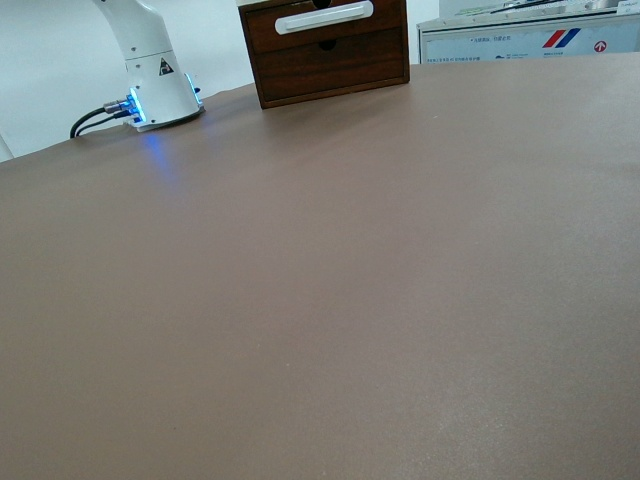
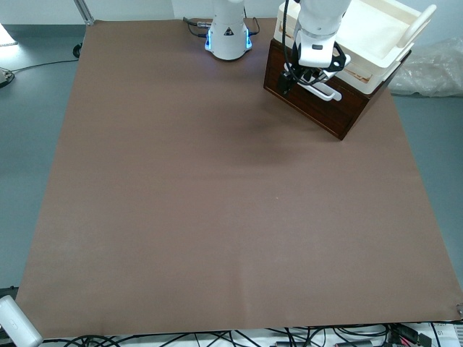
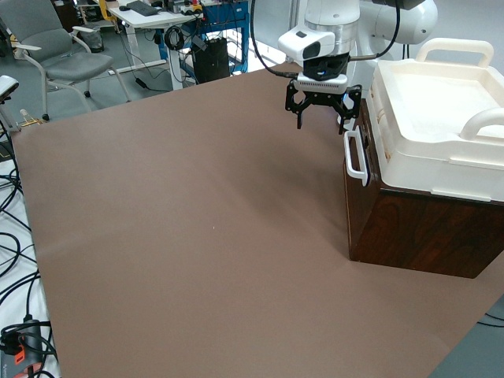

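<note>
A dark wooden drawer box (image 2: 311, 108) (image 1: 330, 70) (image 3: 425, 236) with a white handle (image 1: 325, 17) stands at the back of the brown table, carrying a white plastic basket (image 3: 433, 118). The robot's black gripper (image 3: 321, 118) hangs at the front of the box, just beside the handle, in the left and right views. Its fingers point down in the right view, open; nothing is between them. The gripper is out of the top view.
The table (image 2: 217, 202) is bare apart from the box and the arm's white base (image 2: 228, 36) at the back. Cables (image 3: 16, 260) run along one table edge, outside it.
</note>
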